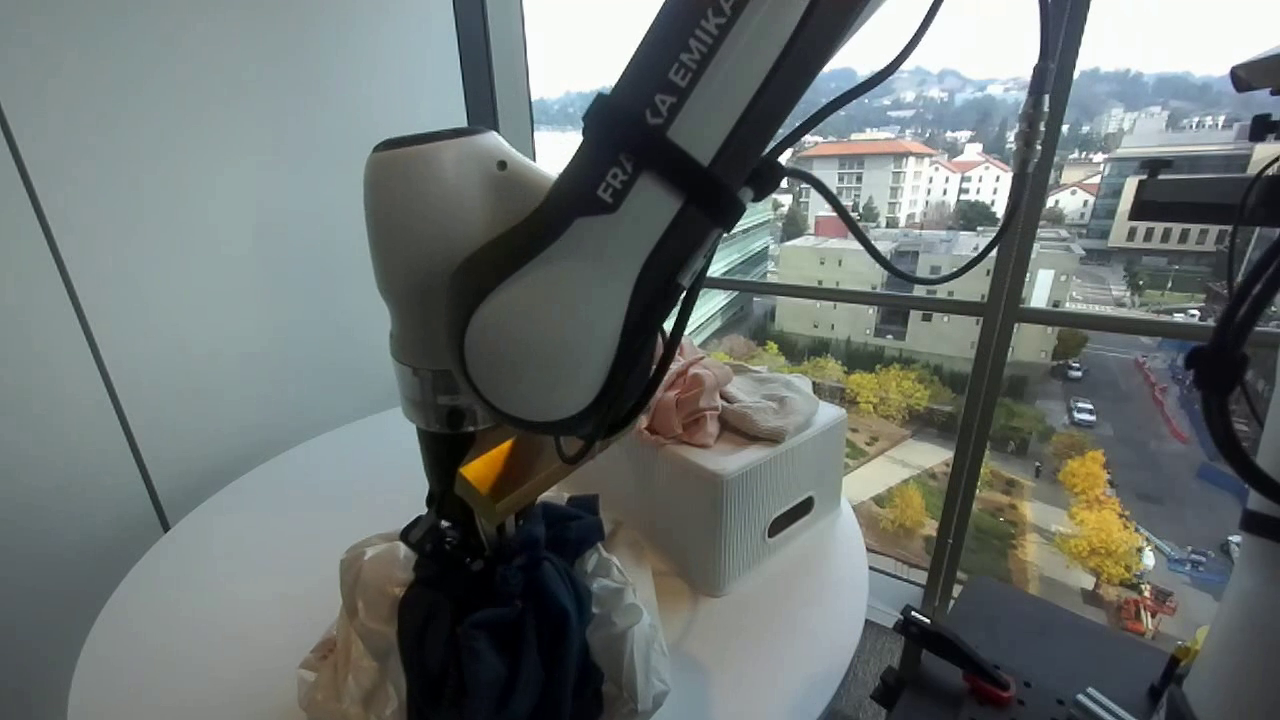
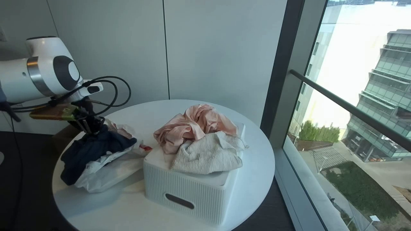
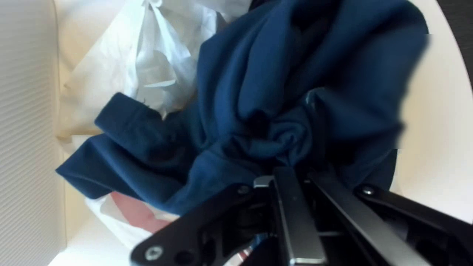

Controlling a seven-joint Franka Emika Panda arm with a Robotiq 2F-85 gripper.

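Observation:
A dark navy cloth (image 2: 90, 150) lies bunched over a white plastic bag (image 2: 111, 174) on the left side of the round table. My gripper is down at the cloth and shut on a fold of it; in the wrist view the folds spread out ahead of the fingers. The exact pinch is buried in dark fabric. In exterior view 1 the navy cloth (image 1: 516, 624) hangs below the gripper (image 1: 468, 546), with crumpled bag showing on both sides. How much of the cloth rests inside the bag cannot be told.
A white ribbed box (image 2: 183, 184) stands beside the bag, a pink cloth (image 2: 196, 125) and a pale grey cloth (image 2: 210, 154) heaped on top. The white table (image 2: 250, 184) has bare surface around its edge. Windows stand beyond it.

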